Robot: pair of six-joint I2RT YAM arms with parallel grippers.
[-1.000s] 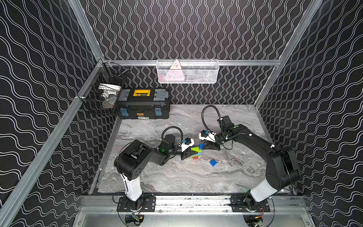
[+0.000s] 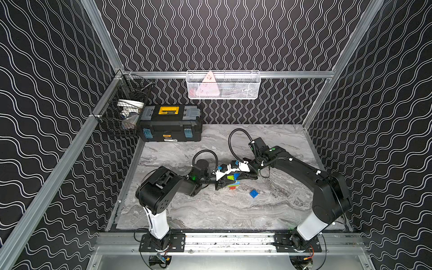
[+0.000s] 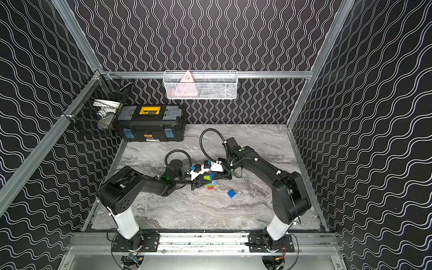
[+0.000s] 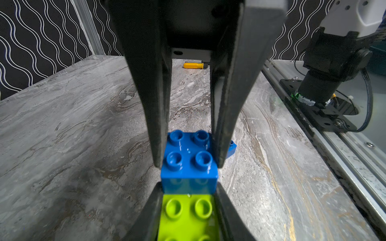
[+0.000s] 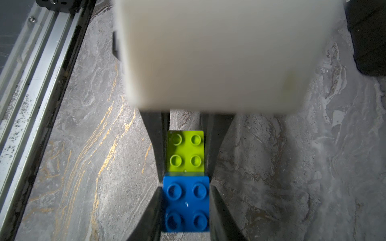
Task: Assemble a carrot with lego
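Note:
At the table's centre the two grippers meet over a blue brick set on top of one end of a longer green one. In the left wrist view the blue brick (image 4: 189, 160) sits between my right gripper's fingers, which are shut on it; the green brick (image 4: 189, 221) is below, between my left gripper's blurred fingers. The right wrist view shows the green brick (image 5: 185, 148) with dark fingers close on both sides; whether these grip it is unclear. A red piece (image 2: 232, 187) with blue and green pieces lies just below the grippers, and a loose blue brick (image 2: 253, 193) nearby.
A black toolbox (image 2: 171, 126) stands at the back left, beside a wire basket. A white mesh basket (image 2: 234, 85) hangs on the back rail. The table (image 2: 283, 207) is mostly clear at front and right.
My right gripper has moved leftward, in close against my left gripper, bringing the blue brick onto the green one. The left arm has hardly moved.

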